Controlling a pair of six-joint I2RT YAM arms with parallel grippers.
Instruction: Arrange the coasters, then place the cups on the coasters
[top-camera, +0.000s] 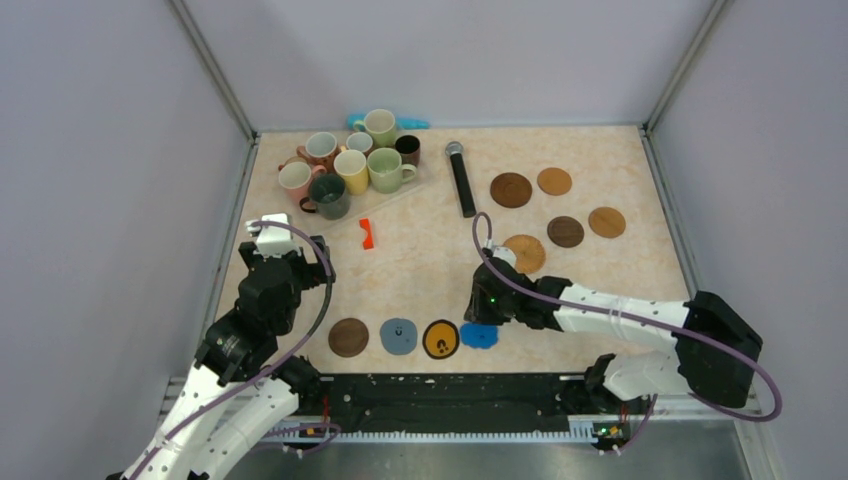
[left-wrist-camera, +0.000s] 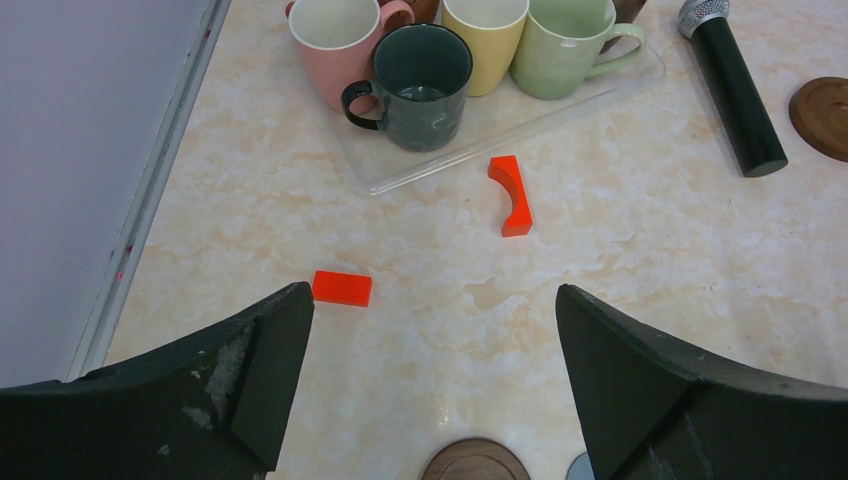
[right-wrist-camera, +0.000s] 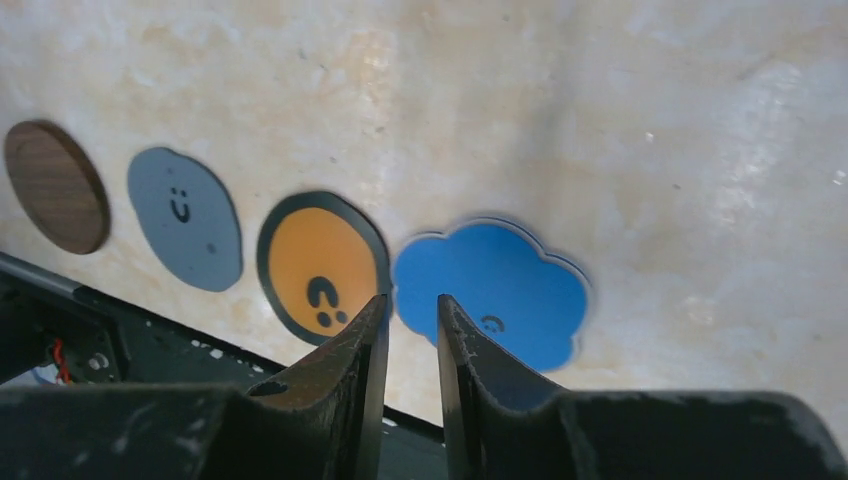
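Note:
Several cups stand together at the back left in the top view, among them a dark grey mug (top-camera: 327, 198), a yellow cup (top-camera: 352, 172) and a light green mug (top-camera: 388, 172). My left gripper is wide open and empty, facing the cups from a distance. Along the front edge lie a brown coaster (top-camera: 348, 338), a grey-blue one (top-camera: 398, 336), an orange one with a dark rim (top-camera: 440, 339) and a blue cloud-shaped coaster (right-wrist-camera: 500, 290). Over the edge of the cloud and orange coasters, my right gripper shows a narrow gap with nothing in it.
A black microphone (top-camera: 462, 180) lies near the back middle. Several round wooden coasters, one of them dark brown (top-camera: 511, 190), are spread on the right. Orange-red pieces, such as the curved one (left-wrist-camera: 516, 196), lie before the clear tray (left-wrist-camera: 430, 174). Mid-table is bare.

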